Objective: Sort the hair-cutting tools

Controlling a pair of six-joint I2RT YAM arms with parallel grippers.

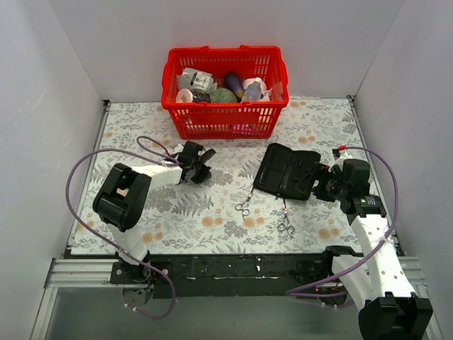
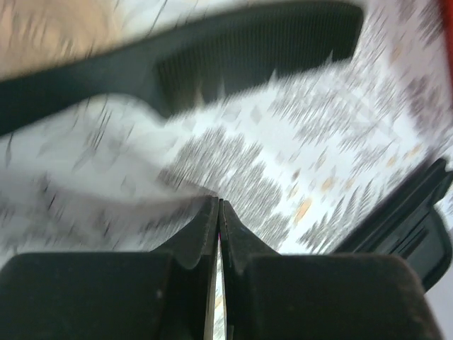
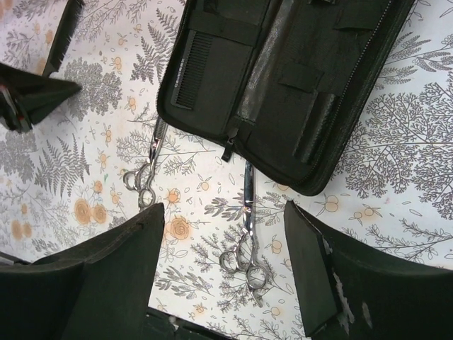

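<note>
A black comb point(image 2: 255, 49) lies on the floral mat, just beyond my left gripper, which is shut with nothing showing between its fingertips. The black zip case point(image 3: 283, 106) lies open at the right of centre, with a narrow comb point(image 3: 190, 71) in its left half. Thinning scissors point(image 3: 148, 170) and another pair of scissors point(image 3: 249, 227) stick out from under or beside the case's lower edge. My right gripper hovers open over the mat at the case's right, holding nothing.
A red basket point(image 1: 223, 120) full of assorted items stands at the back centre. The mat point(image 1: 106, 234) is clear at the front left and between comb and case. Grey walls bound both sides.
</note>
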